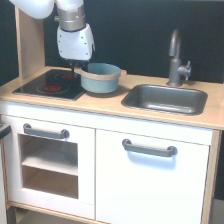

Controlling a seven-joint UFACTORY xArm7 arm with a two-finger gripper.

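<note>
A blue-grey pot (101, 82) is at the right edge of the black cooktop (47, 84), near the counter's back. From above left, the white arm brings my gripper (77, 68) down to the pot's left side. The dark fingers are small here, but they seem to be shut on the pot at its left rim or handle. Which of the two they grip, I cannot tell. Whether the pot's base is clear of the counter is also hard to see.
To the right, a grey sink (166, 98) with a dark faucet (177, 66) is set into the wooden counter (113, 108). A wooden post (31, 40) stands at the back left. Below are an open-fronted oven (50, 160) and a white cabinet door (150, 180).
</note>
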